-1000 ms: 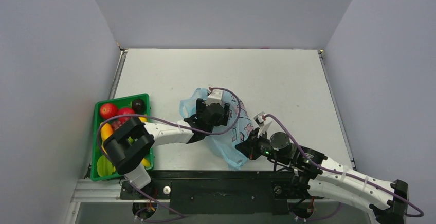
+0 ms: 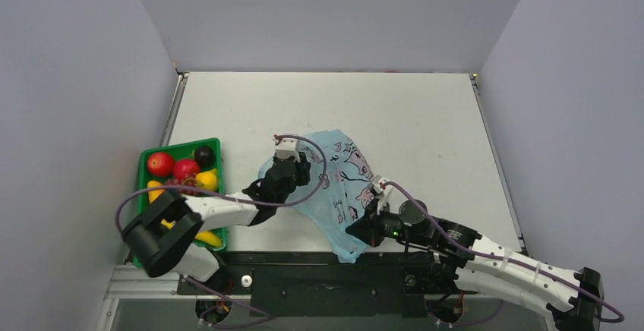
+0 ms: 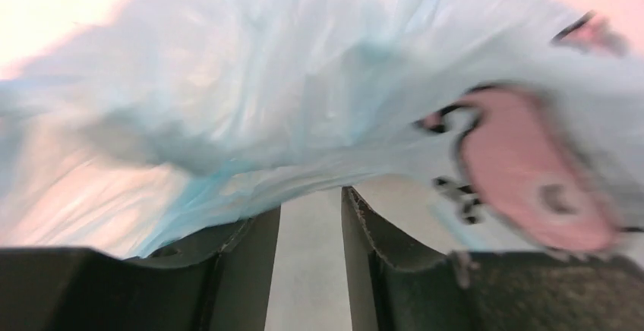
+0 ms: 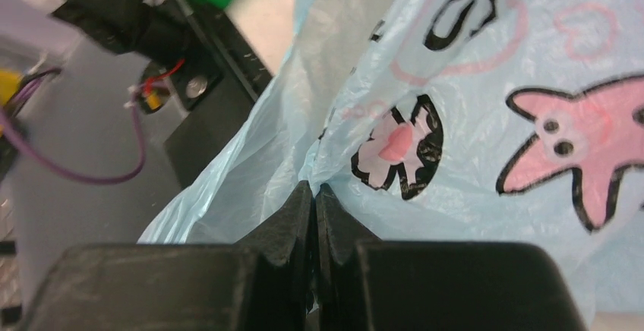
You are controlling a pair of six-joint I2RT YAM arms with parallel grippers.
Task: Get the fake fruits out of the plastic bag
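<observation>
The pale blue printed plastic bag (image 2: 338,179) lies crumpled on the table, its lower end at the front edge. My left gripper is over the bag's left part, fingers part open beneath a fold of plastic, with pale surface between the fingers and no fruit seen there. My right gripper is shut on a gathered edge of the bag (image 4: 577,141) near the front of the table. No fruit shows inside the bag in these views; its interior is partly hidden.
A green basket (image 2: 215,147) of fake fruit stands at the left, partly under my left arm. The white table (image 2: 410,118) is clear at the back and right. Grey walls border both sides and the back.
My left gripper has moved left since about a second ago. The bag has shifted slightly toward the front, with my right gripper moving slightly along.
</observation>
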